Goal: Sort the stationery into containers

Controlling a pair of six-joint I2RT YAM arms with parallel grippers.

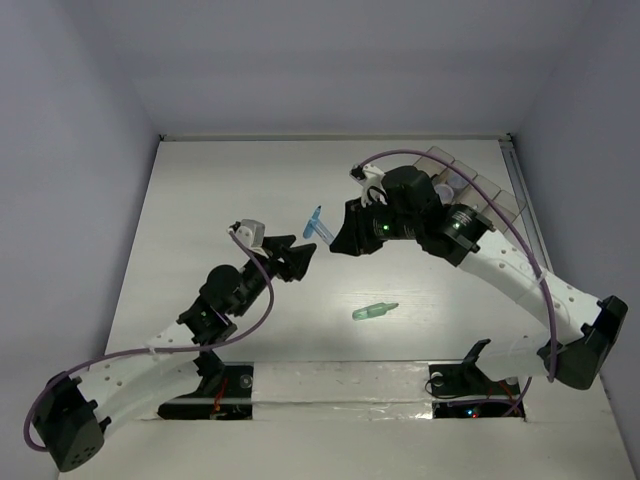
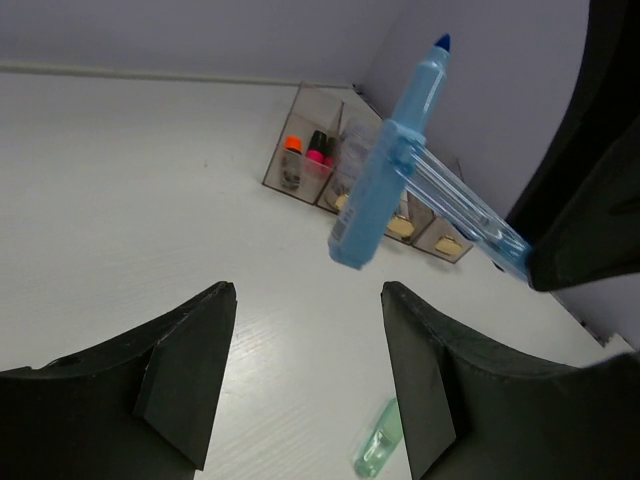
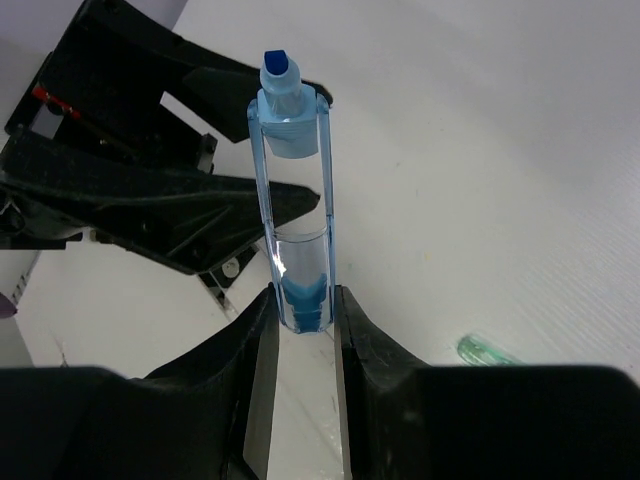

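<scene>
A clear blue pen-like item (image 1: pixel 321 226) with a dark blue tip and a forked transparent frame is held up in the air. My right gripper is shut on the frame's lower end, its fingertips at either side. The left gripper stands open facing the blue item (image 2: pixel 383 165), with nothing between its fingers. In the right wrist view, the left fingers (image 3: pixel 240 200) appear behind the item, and I cannot tell whether they touch it. A translucent green tube (image 1: pixel 375 311) lies on the table in front of both grippers.
A clear compartment box (image 1: pixel 508 203) stands at the back right, partly hidden by the right arm. Its compartments hold an orange-capped bottle (image 2: pixel 291 160) and other stationery. The left and back of the table are otherwise bare.
</scene>
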